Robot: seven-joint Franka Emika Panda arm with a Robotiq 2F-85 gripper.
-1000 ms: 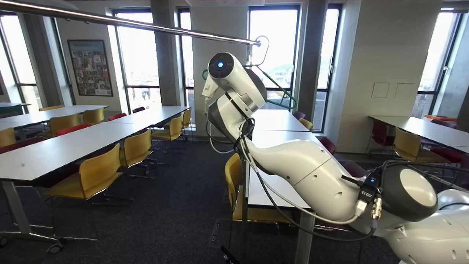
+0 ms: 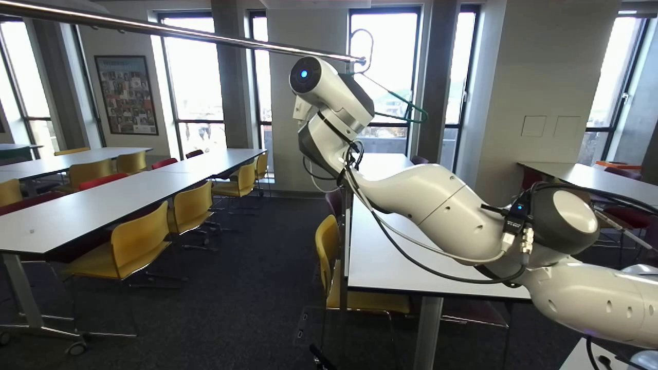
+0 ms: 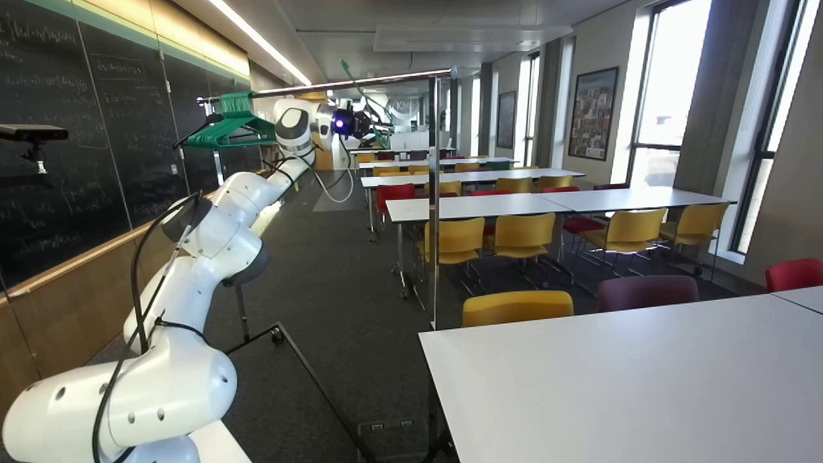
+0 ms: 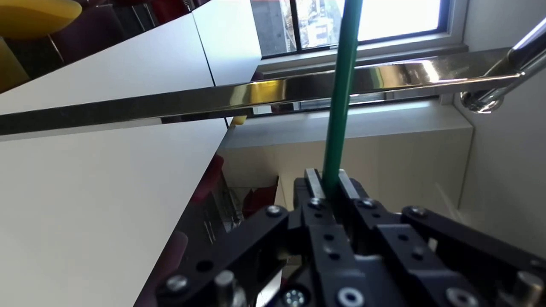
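Observation:
A green hanger (image 4: 338, 120) runs upward from between my gripper's finger pads in the wrist view, with my gripper shut on it. In exterior view 1, part of this hanger (image 2: 423, 114) shows to the right of the arm's end, which hides the gripper there. A hook loop stands above and around the end of the metal rail (image 2: 271, 45) in that view; whether it touches the rail cannot be told. Exterior view 2 shows the dark gripper (image 3: 371, 123) below the rail, toward the right end.
Several green hangers (image 3: 235, 127) hang bunched at the rail's left part. The rack's upright post (image 3: 433, 200) stands at its right end. White tables (image 3: 633, 378) and yellow chairs (image 3: 524, 234) are nearby. Dark floor is open below the rail.
My arm's end has risen, carrying the green hanger up with it. The hanger's lower bar now lies flatter, and the hook loop sits higher above the rail's end.

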